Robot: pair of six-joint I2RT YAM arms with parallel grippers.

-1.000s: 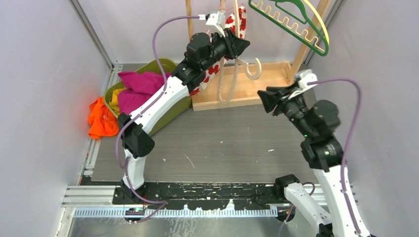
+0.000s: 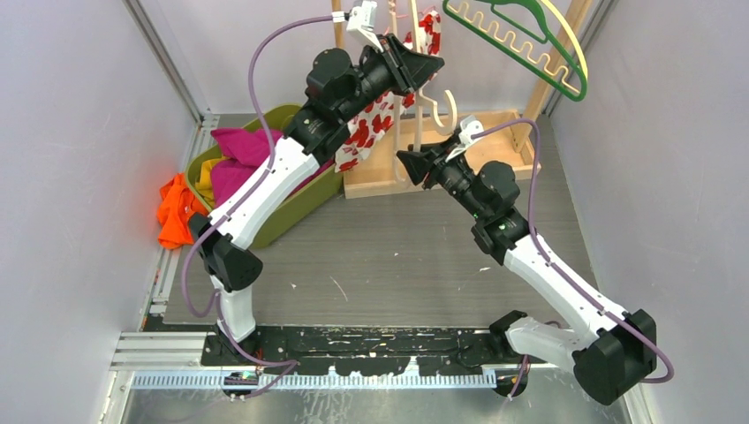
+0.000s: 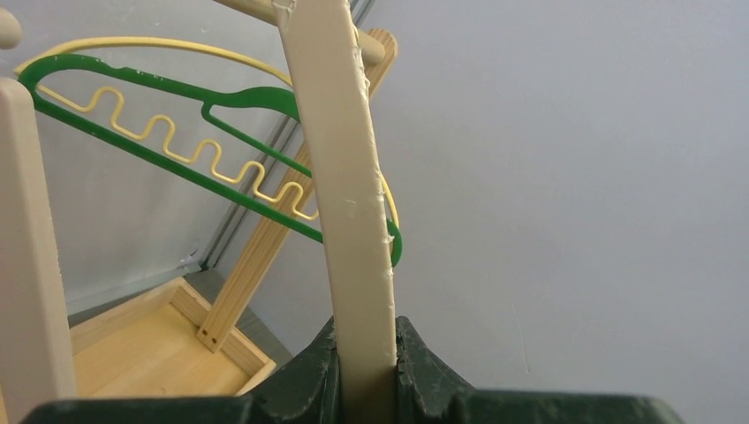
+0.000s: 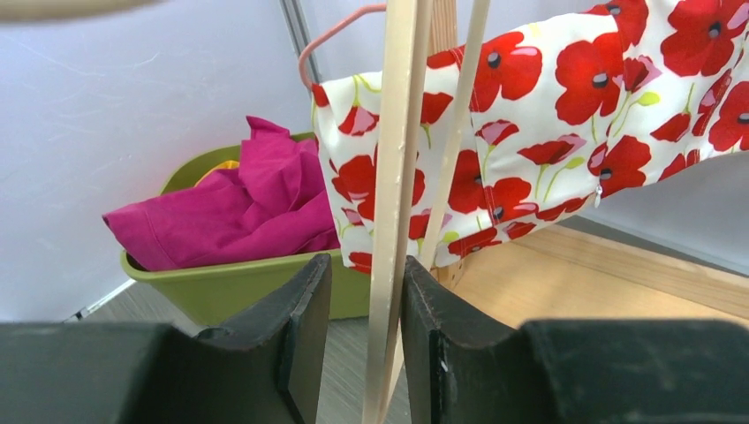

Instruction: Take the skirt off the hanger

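Note:
A beige hanger (image 3: 344, 203) rises between the fingers of my left gripper, which is shut on it. In the top view that hanger's hook (image 2: 449, 110) hangs free below the left gripper. My right gripper is partly open around a lower bar of the same hanger (image 4: 397, 168), with a gap on the left finger's side. Behind it, a white cloth with red poppies (image 4: 530, 132), probably the skirt, hangs slanted at a pinkish hanger (image 4: 340, 26). No cloth shows on the beige hanger.
Green and yellow hangers (image 2: 521, 53) hang at the upper right. The green bin (image 2: 296, 212) at left holds magenta and yellow cloth; an orange cloth (image 2: 177, 212) lies beside it. A wooden rack base (image 2: 495, 132) stands behind. The front floor is clear.
My right gripper has moved left, down and toward the back, reaching the beige hanger. The left gripper shifted slightly left and up with the hanger.

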